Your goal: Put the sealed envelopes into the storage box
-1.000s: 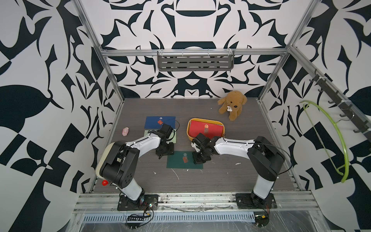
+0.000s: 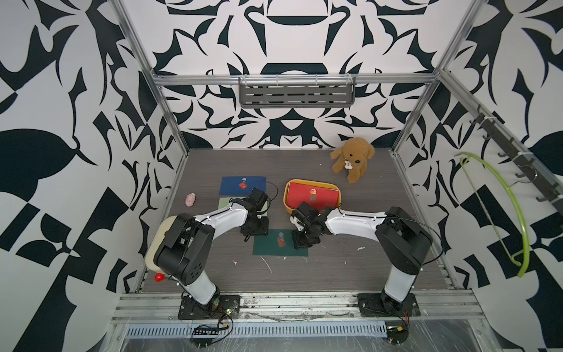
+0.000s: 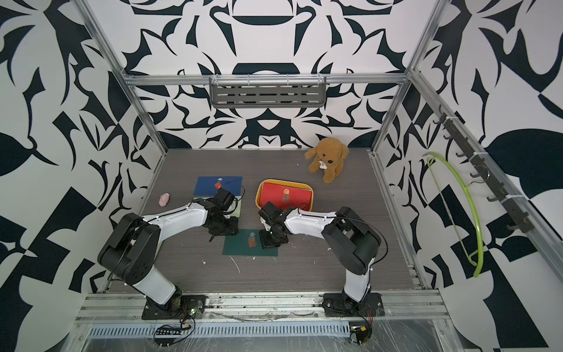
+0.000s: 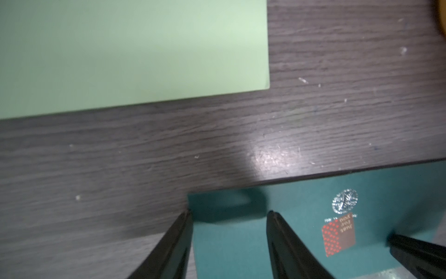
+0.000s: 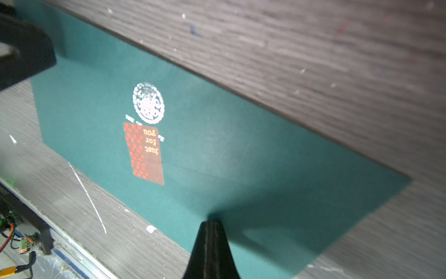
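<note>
A dark green envelope [image 5: 232, 139] with a printed seal lies flat on the table between my two arms. Over its left edge, in the left wrist view, my left gripper stands open, that edge showing between its fingers. At the envelope's right part my right gripper is shut, its tips over the surface and no paper seen between them. A red envelope [image 2: 305, 195] lies inside the yellow-rimmed storage box [image 2: 285, 205]. Farther back are a blue envelope [image 2: 234, 184] and a light green one [image 4: 139, 51], the latter partly hidden by my left arm in the top views.
A brown plush dog [image 2: 354, 158] sits at the back right. Near the left edge lies a small pink object [image 2: 190, 199], and a cream-coloured item [image 2: 157, 246] lies partly behind my left arm. Table space in front of the green envelope is free.
My left gripper has shifted slightly to the right, to the green envelope's left edge. The right arm and the envelopes look unmoved.
</note>
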